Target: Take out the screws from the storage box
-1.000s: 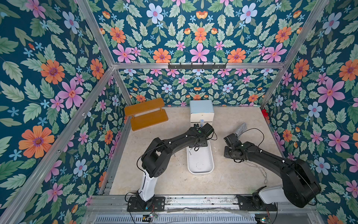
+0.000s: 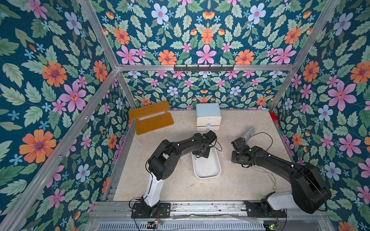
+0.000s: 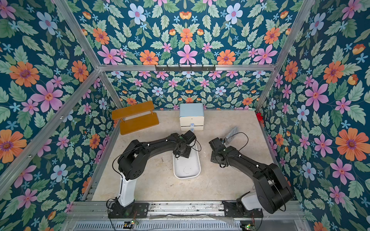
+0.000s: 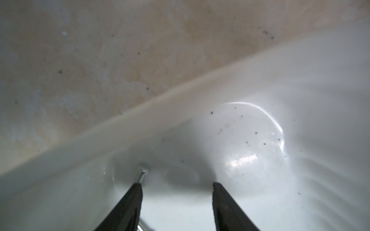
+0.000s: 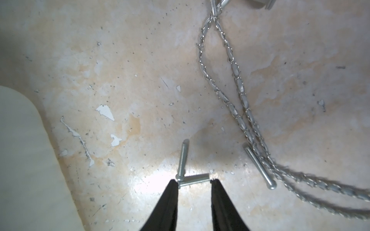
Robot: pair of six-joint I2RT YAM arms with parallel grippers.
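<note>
In the white storage box [image 2: 206,169], my left gripper hangs low over the back part, fingers apart. A screw [image 4: 143,169] lies on the box floor at its left fingertip, partly hidden by that finger; nothing is clearly held. My right gripper is open above the table to the right of the box. Two screws [image 5: 183,157] lie crossed near its fingertips, and another screw [image 5: 258,163] lies beside a doubled silver chain [image 5: 240,88].
A cream and blue cabinet [image 2: 208,115] stands behind the box. A wooden rack [image 2: 153,123] is at the back left, and a grey translucent item [image 2: 248,132] lies behind my right gripper. The front left of the table is clear.
My left gripper has moved toward the front and slightly left, lower over the white box. The right arm looks unchanged.
</note>
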